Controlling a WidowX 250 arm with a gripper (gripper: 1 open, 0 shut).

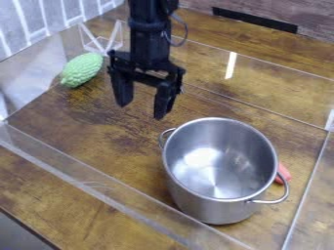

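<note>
My black gripper (145, 92) hangs over the wooden surface at upper centre, its fingers apart and nothing seen between them. To its left lies a pale green bumpy object (81, 70), like a vegetable. A large steel pot (217, 186) with two side handles stands at lower right, empty inside. Behind the pot's right side a small red object (283, 174) is partly hidden.
Clear plastic walls border the wooden work surface (92, 137) along the front, sides and back. The middle and front left of the surface are free. A dark slatted piece (255, 23) lies at the back.
</note>
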